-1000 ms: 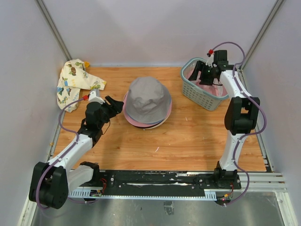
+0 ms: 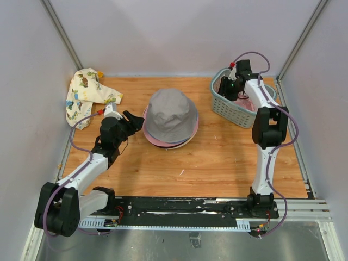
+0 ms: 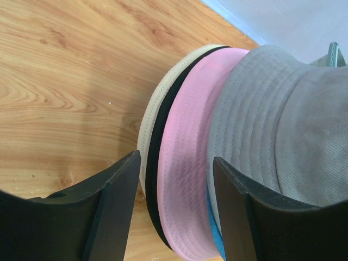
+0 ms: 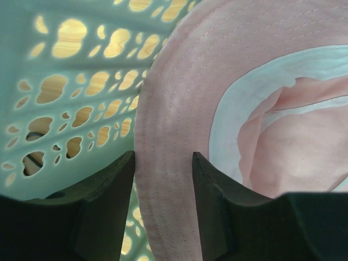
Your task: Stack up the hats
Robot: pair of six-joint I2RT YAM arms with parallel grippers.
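A stack of hats stands mid-table, a grey hat (image 2: 171,115) on top with a pink brim (image 3: 187,147), a black one and a cream one beneath it. Left of the stack, my left gripper (image 2: 136,120) is part open beside the brims; its fingers (image 3: 122,185) hold nothing that I can see. In the basket (image 2: 231,109) lies a pink hat (image 4: 174,119) with a white inner band. My right gripper reaches into the basket, part open, its fingers on either side of the pink hat's brim near the basket wall.
A patterned cloth (image 2: 87,95) lies crumpled at the back left corner. Bare wood table (image 2: 212,168) spreads in front of the stack and the basket. The basket's perforated wall is close to my right fingers.
The right gripper has moved left and lower into the basket, its fingers coming closer together around the brim. My left arm and the stack look almost unmoved.
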